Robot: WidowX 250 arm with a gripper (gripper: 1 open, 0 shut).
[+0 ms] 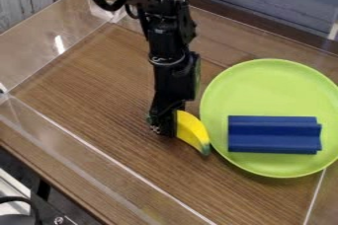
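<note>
My black gripper point(166, 124) is down at the wooden table, shut on the far-left end of a yellow banana point(192, 131). The banana's other end, with a greenish tip, points toward the lower right, beside the rim of a green plate point(264, 86). On the plate lies a blue ridged block point(271, 136). The fingertips are dark and partly hidden behind the banana.
Bare wooden table point(79, 91) is free to the left and below. A pale wooden wall point(264, 7) runs along the back. A dark cable lies at the bottom-left corner, off the table's edge.
</note>
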